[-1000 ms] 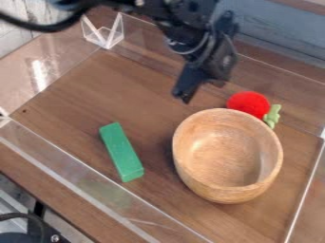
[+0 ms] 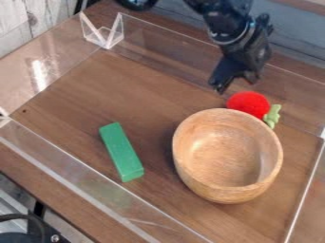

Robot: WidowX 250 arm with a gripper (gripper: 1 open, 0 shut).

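Note:
The dark gripper (image 2: 230,78) hangs at the back of the table, just above and left of a red tomato-like object (image 2: 248,106) with a green part. Its fingers point downward, and I cannot tell how far apart they are. A large wooden bowl (image 2: 226,190) sits in front of the red object. A green block (image 2: 122,152) lies to the left of the bowl.
Clear plastic barriers edge the wooden table (image 2: 89,109). A small clear holder (image 2: 102,33) stands at the back left. The middle and left of the tabletop are open.
The arm and gripper have shifted right and back, toward the red object. The bowl, red object and green block have not moved.

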